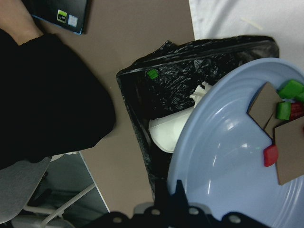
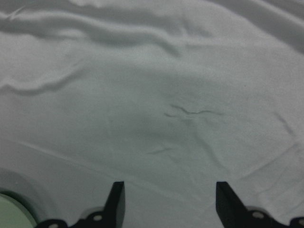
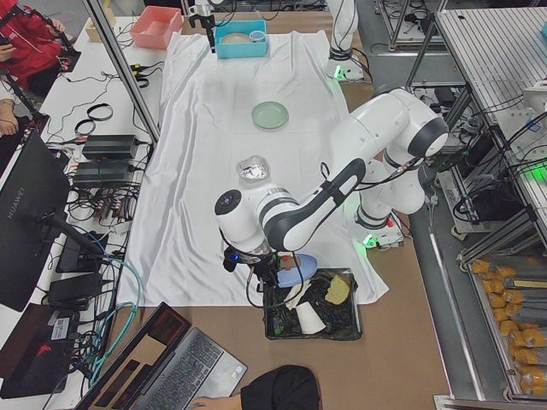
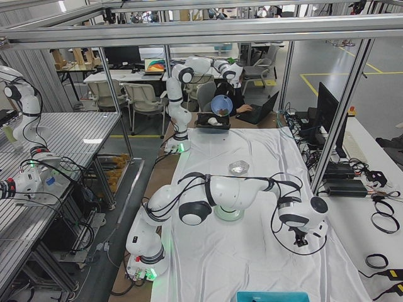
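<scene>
My left gripper is shut on the rim of a blue plate (image 1: 213, 166), held tilted over a black-lined bin (image 1: 142, 104). The plate carries cardboard pieces (image 1: 289, 147), green pieces (image 1: 283, 110) and red pieces (image 1: 270, 155). In the bin lie a white cup-like item (image 1: 166, 128), crumpled tissue and a yellowish item (image 3: 338, 290). My right gripper is open and empty above the white cloth, with a green plate (image 2: 12, 213) at the lower left of its view.
A foil dish (image 3: 253, 169) lies mid-table. A blue basin (image 3: 241, 49) stands at the far end in the left camera view. A laptop (image 3: 184, 367) and a person's dark-sleeved arm (image 3: 278, 389) are beside the bin. Much of the cloth is clear.
</scene>
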